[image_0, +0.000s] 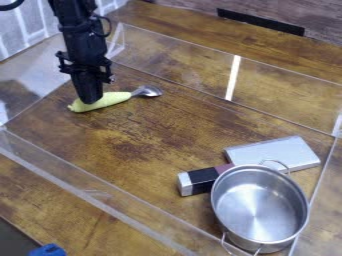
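Note:
My black gripper (84, 94) is at the upper left, low over a pale yellow-green elongated object (100, 102) that lies on the wooden table. A metal spoon (147, 92) lies at that object's right end. The gripper looks shut; whether anything is between its fingertips is hard to tell at this size.
At the lower right are a steel pot (259, 208) and a cleaver with a silver rectangular blade (271, 153) and a black handle (198, 182). Clear panels edge the work area. The middle of the table (174, 135) is bare. A blue object (47, 250) sits at the bottom left.

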